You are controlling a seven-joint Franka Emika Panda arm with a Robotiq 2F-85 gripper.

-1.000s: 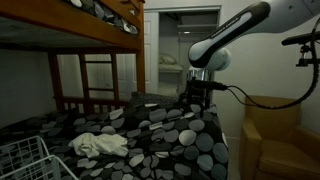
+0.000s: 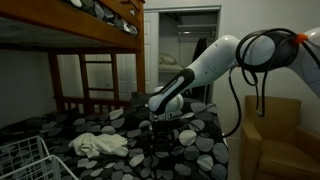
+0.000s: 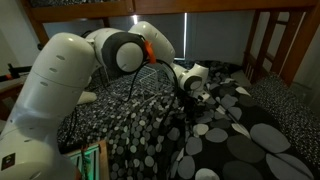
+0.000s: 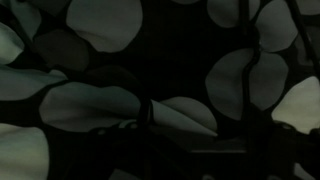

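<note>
My gripper [image 2: 161, 127] is low over the bed cover [image 2: 140, 168], a black cloth with grey and white dots. In exterior view 2 the gripper [image 3: 191, 104] points down at the same cover, and its dark fingers are hard to make out against it. The wrist view is dim: two dark fingers stand apart at the lower part, the gripper open, with only folded dotted cloth [image 4: 95, 105] visible beneath. Whether the fingertips touch the cloth, I cannot tell. To the left of the gripper, a crumpled white cloth [image 2: 98, 145] lies on the bed.
A white wire basket [image 2: 28, 160] occupies the near left corner of exterior view 1. A wooden bunk frame [image 2: 85, 35] overhangs the left side. At the right, beyond the bed, stands a tan armchair [image 2: 277, 140].
My arm has swung left across the bed, and the gripper has come down from well above the cover to close over it. The white cloth and basket have stayed put.
</note>
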